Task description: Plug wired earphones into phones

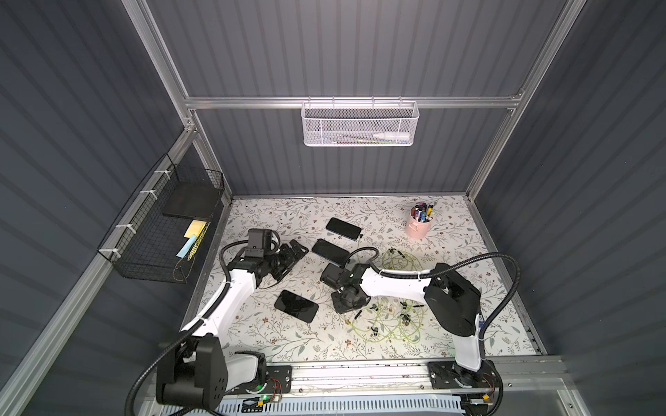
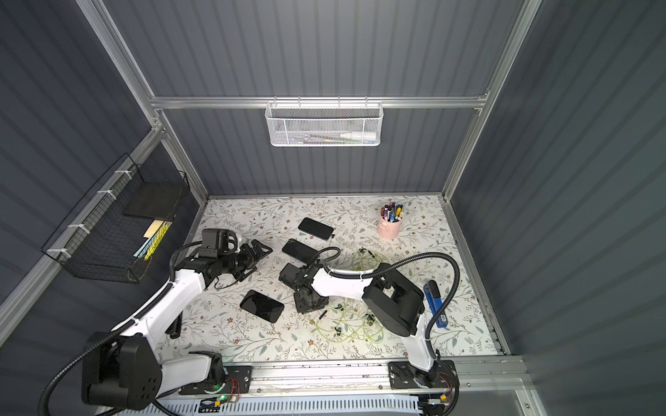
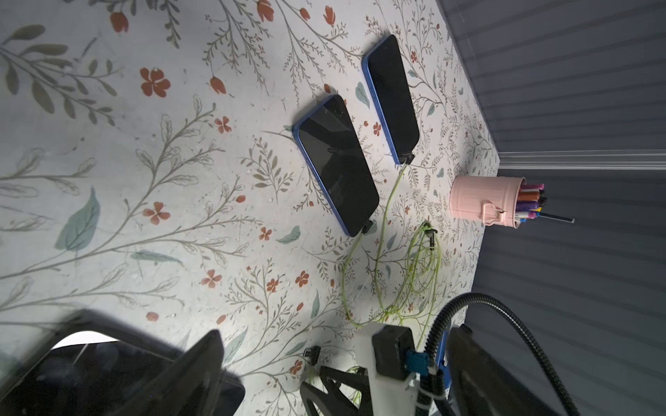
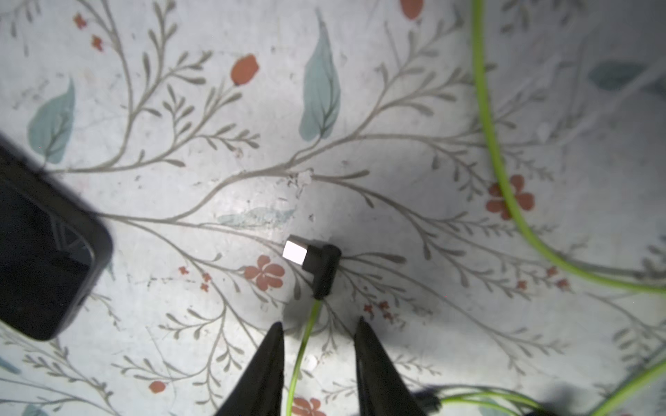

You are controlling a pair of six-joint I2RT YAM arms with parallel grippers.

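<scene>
A loose right-angle plug [image 4: 313, 259] with a bright metal tip lies on the table, its green cord running down between the fingers of my right gripper. That gripper stands part open just short of the plug, with a gap on both sides of the cord. At the left edge lies the near phone [image 4: 41, 256], also seen whole from above [image 1: 297, 305], its end apart from the plug. My left gripper is open and empty above the table, to the far side of that phone. Two farther phones [image 3: 338, 166] [image 3: 392, 97] each have a plug and green cord at one end.
Tangled green earphone cords [image 1: 392, 326] spread right of the right gripper, with another coil [image 3: 424, 263] farther back. A pink pen cup [image 1: 417, 225] stands at the back right. A blue stapler-like tool [image 2: 435, 305] lies far right. The left part of the table is mostly bare.
</scene>
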